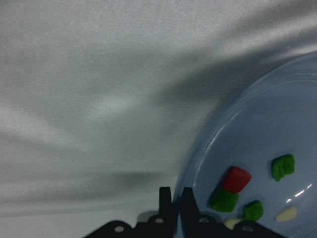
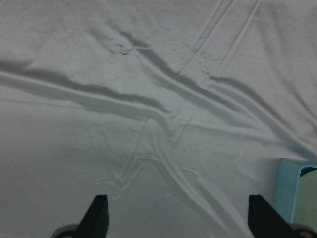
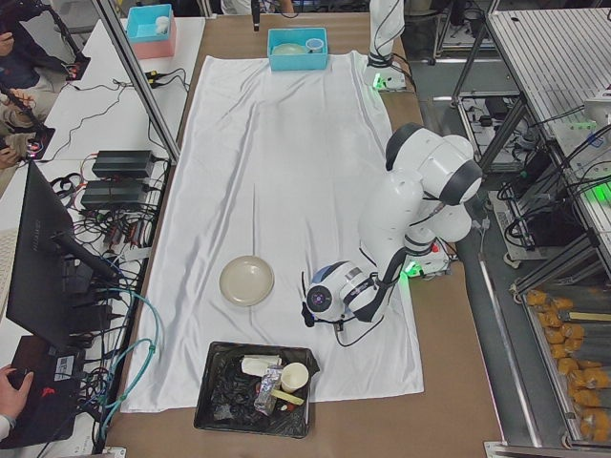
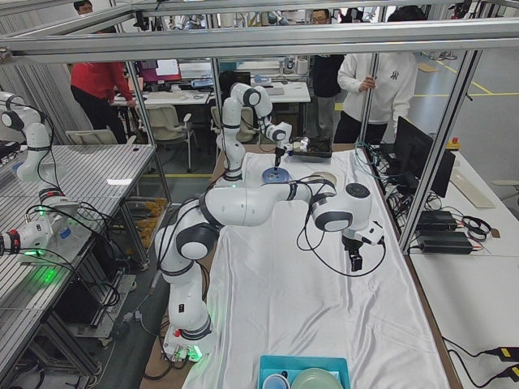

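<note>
A blue plate (image 1: 257,124) fills the right of the left wrist view, holding red (image 1: 236,179), green (image 1: 283,166) and pale (image 1: 286,213) pieces. My left gripper is at the plate's near rim, its fingers close together on either side of it; whether it grips the rim is unclear. In the camera left view this plate is mostly hidden under the left arm. My right gripper stands open over bare cloth, with nothing between its fingers.
A beige plate (image 3: 246,281) lies on the white cloth (image 3: 277,162). A black bin (image 3: 220,382) of mixed items is at the near end. A teal container (image 4: 264,369) with dishes sits at the other end. The cloth's middle is clear.
</note>
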